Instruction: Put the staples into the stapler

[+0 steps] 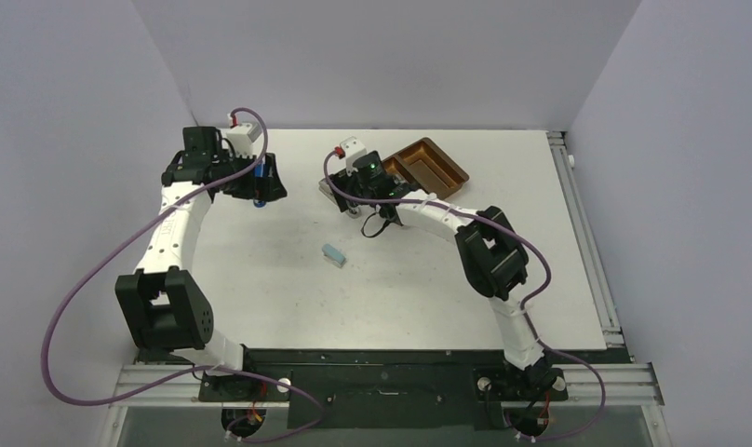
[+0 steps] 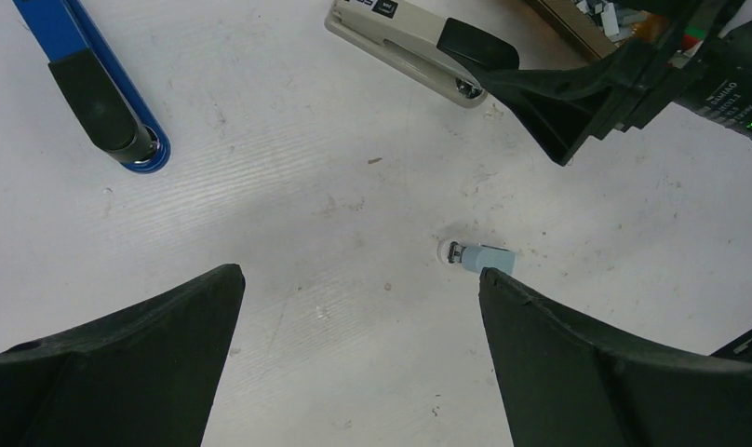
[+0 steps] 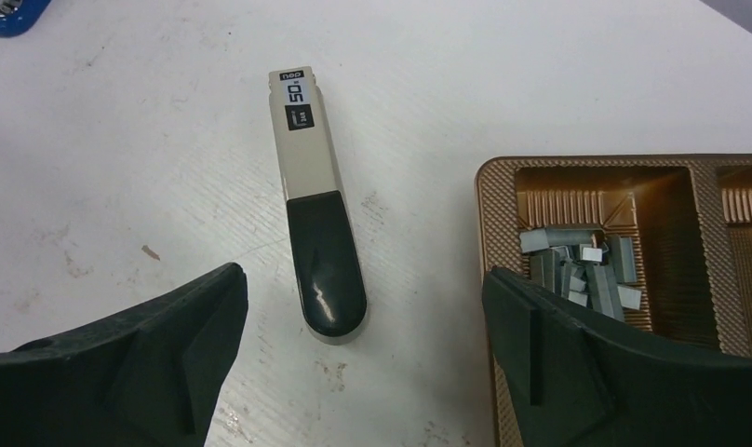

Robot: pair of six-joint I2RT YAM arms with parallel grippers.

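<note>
A beige and black stapler (image 3: pixel 307 140) lies on the table, below my open right gripper, which hangs over its black end in the top view. In the right wrist view, grey staple strips (image 3: pixel 596 279) fill one compartment of a copper tray (image 3: pixel 733 279) to the right of the stapler. My left gripper stands open above the left part of the table, near a blue stapler (image 2: pixel 98 98). A small light blue stapler (image 1: pixel 333 254) lies in the middle foreground, apart from both grippers.
The table (image 1: pixel 279 298) is otherwise clear at the front and on the right. Walls enclose it at the back and both sides.
</note>
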